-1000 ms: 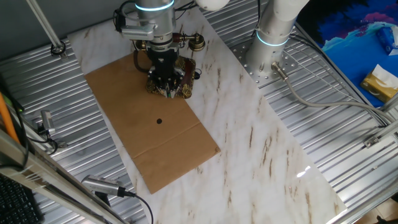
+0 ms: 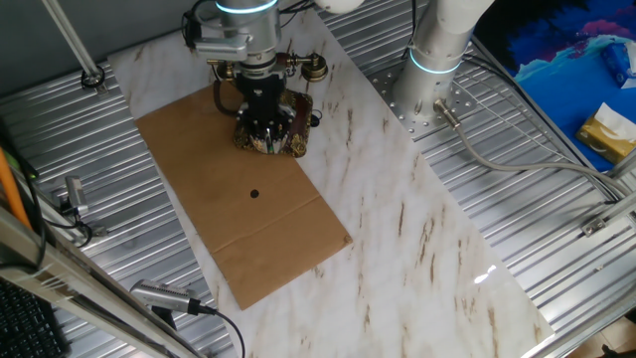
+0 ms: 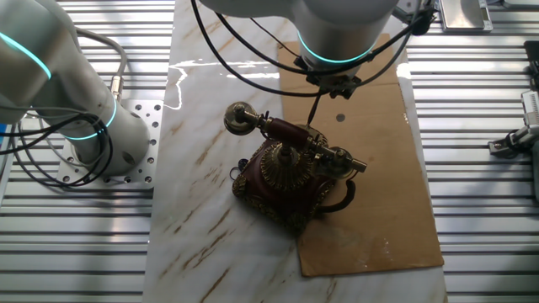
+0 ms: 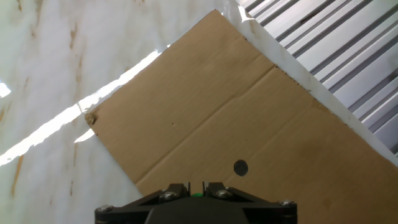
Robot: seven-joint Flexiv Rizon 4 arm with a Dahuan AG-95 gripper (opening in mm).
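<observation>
An old-style telephone [image 3: 282, 172], dark red with brass trim, stands with its handset [image 3: 290, 135] lying across the cradle. It sits partly on a brown cardboard sheet [image 3: 379, 194] and partly on the marble-patterned table. My gripper points down over the cardboard, its two black fingers close together at the bottom edge of the wrist view, with no object seen held. A small green patch shows between them. In exterior view 1 the gripper hides part of the telephone [image 2: 297, 139]. A black round spot [image 4: 240, 167] marks the cardboard near the fingers.
My arm's base [image 2: 422, 94] stands beside the table, with a cable running from it. The marble tabletop [image 2: 397, 249] is bare on its near side. Slatted metal [image 2: 109, 209] borders the table, and a tissue box [image 2: 608, 134] lies far right.
</observation>
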